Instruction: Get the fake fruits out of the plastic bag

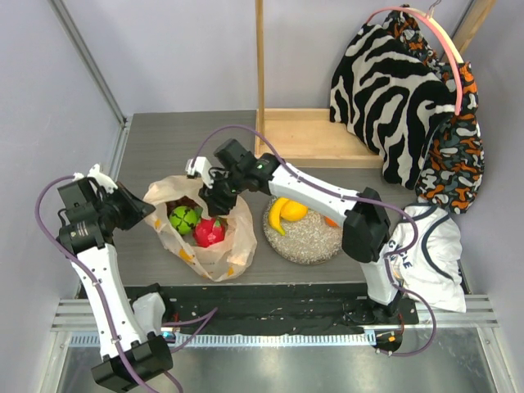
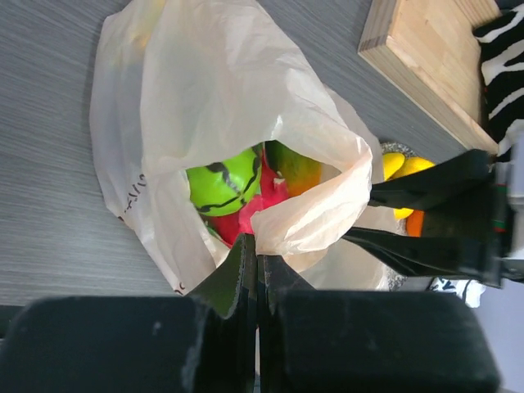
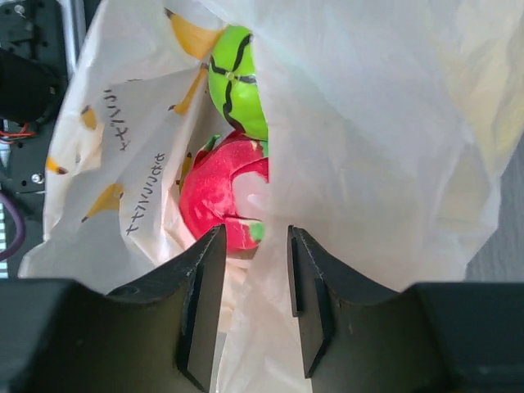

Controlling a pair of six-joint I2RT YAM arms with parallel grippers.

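Observation:
The plastic bag (image 1: 239, 237) stands upright with its mouth spread. In it sit a green dark-striped fruit (image 1: 183, 219), a red fruit (image 1: 210, 232) and an orange-green one (image 2: 292, 169), partly covered by the plastic. My left gripper is shut on the bag's rim, drawing it toward the left. Over the bag's right side is my right gripper (image 1: 215, 203); its fingertips (image 3: 216, 237) stand apart. Thin plastic shows between them, no fruit does, and whether they pinch the plastic I cannot tell.
Right of the bag, a round speckled plate (image 1: 301, 246) bears a banana (image 1: 276, 214), a yellow fruit (image 1: 294, 210) and an orange one partly under the right arm. A wooden stand (image 1: 319, 151) is behind. Open table (image 1: 184, 139) lies behind the bag.

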